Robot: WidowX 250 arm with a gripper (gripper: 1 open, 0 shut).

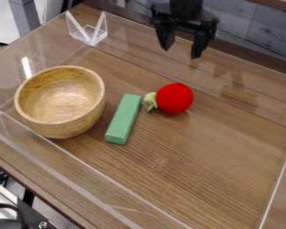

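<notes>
The robot gripper (181, 34) hangs at the top centre of the table, blurred, its two dark fingers apart with nothing visible between them. Below it, near the middle, lies a red round object (174, 97) with a small greenish part at its left. A green block (122, 119) lies lengthwise to the lower left of that. A large tan bowl (58, 95) sits on the left side.
A small white wire-like stand (89, 27) is at the upper left. A dark cable (7, 211) runs at the lower left corner. The right and lower parts of the wooden table are clear.
</notes>
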